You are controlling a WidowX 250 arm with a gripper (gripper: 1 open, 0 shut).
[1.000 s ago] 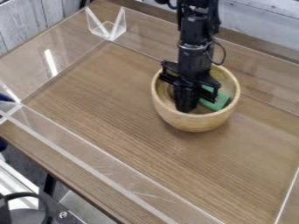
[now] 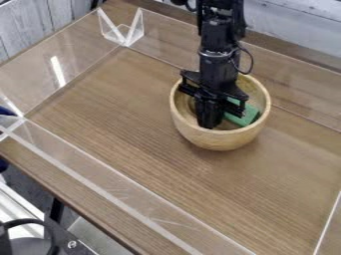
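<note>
My black gripper [image 2: 205, 108] reaches down from the top of the view into a tan wooden bowl [image 2: 193, 131] on the table, right of centre. A green object [image 2: 242, 116] lies in the bowl, beside the gripper on the right. The fingertips are dark and crowded inside the bowl, so whether they are apart or hold anything is hidden.
The wooden table [image 2: 107, 149] has bare room to the left and front. A small white wire-like or clear item [image 2: 120, 30] stands at the back left. Dark equipment [image 2: 27, 239] sits at the lower left corner, and a pale wall is at the back right.
The arm and gripper have shifted very slightly to the left, and the bowl and green object have moved with them.
</note>
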